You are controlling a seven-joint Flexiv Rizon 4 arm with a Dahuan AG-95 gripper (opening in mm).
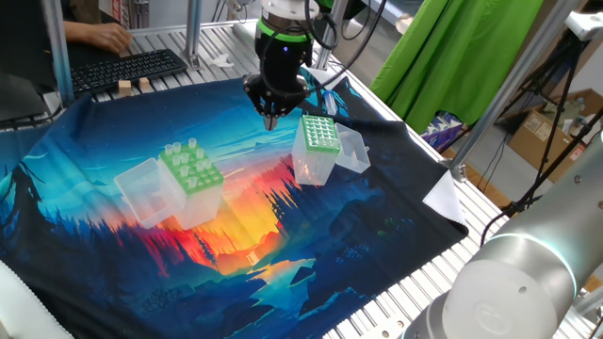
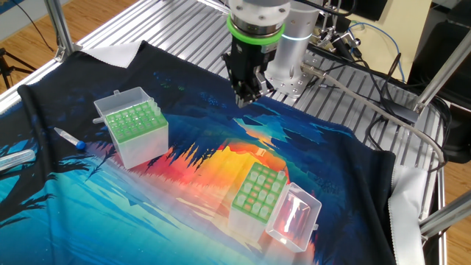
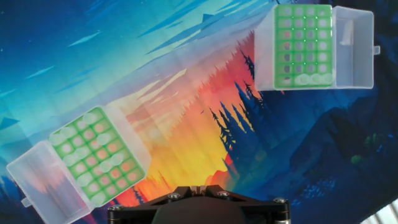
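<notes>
My gripper (image 1: 270,123) hangs above the cloth, its fingertips together and nothing showing between them. In the wrist view, the gripper is at the bottom edge, clear of both boxes. One clear box with a green rack (image 1: 191,171) has several whitish tips standing up from it. The other box's green rack (image 1: 320,135) looks mostly empty from above; a few pale pieces (image 3: 313,79) lie along one end of it in the wrist view. Both boxes have their clear lids (image 3: 51,183) folded open. In exterior view 2, the gripper (image 2: 240,101) is high above the cloth.
A colourful landscape cloth (image 1: 254,292) covers the slatted table, with open space between the boxes. A blue-capped pen (image 2: 70,138) and a marker (image 2: 16,159) lie near one edge. Beyond the cloth sit a keyboard (image 1: 127,71) and a person's hand (image 1: 108,38).
</notes>
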